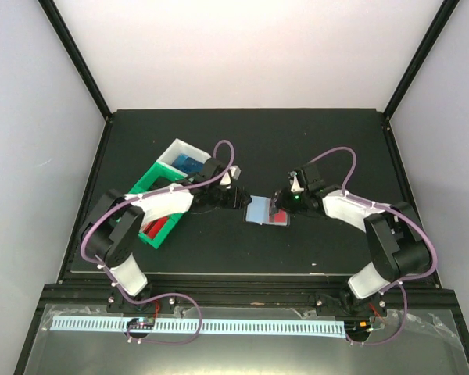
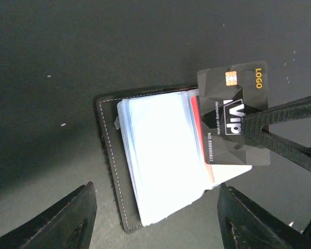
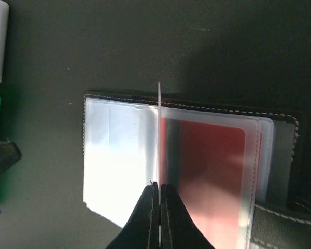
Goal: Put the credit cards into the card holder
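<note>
The open card holder [image 1: 257, 209] lies on the black mat, its clear sleeves showing white and red pages [image 3: 212, 171]. My right gripper is shut on a dark VIP card, seen edge-on in the right wrist view and held upright over the holder's middle. In the left wrist view that card covers part of the right sleeves. My left gripper stands open just left of the holder in the top view, pointing at it, with nothing between its fingers; the holder lies beyond them.
A green tray [image 1: 166, 233] with red items and a white box [image 1: 174, 152] with blue items sit at the left, partly under the left arm. The back and right of the mat are clear.
</note>
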